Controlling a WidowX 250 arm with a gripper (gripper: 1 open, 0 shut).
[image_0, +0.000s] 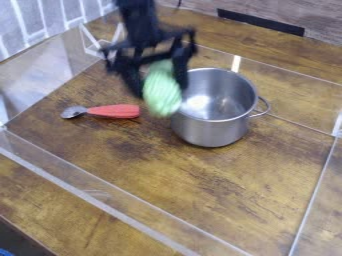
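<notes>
My black gripper (154, 62), blurred by motion, is raised at the top middle, shut on a pale green object (163, 92) that hangs below it, just left of the steel pot's rim. The pot (214, 125) stands upright on the wooden table, empty as far as I can see. A spoon with a red handle (118, 111) lies to the left of the pot, its metal head pointing left.
Clear low walls (321, 175) border the work area on the wooden table (147, 175). The front and right of the area are bare. A grey back wall is at the top right.
</notes>
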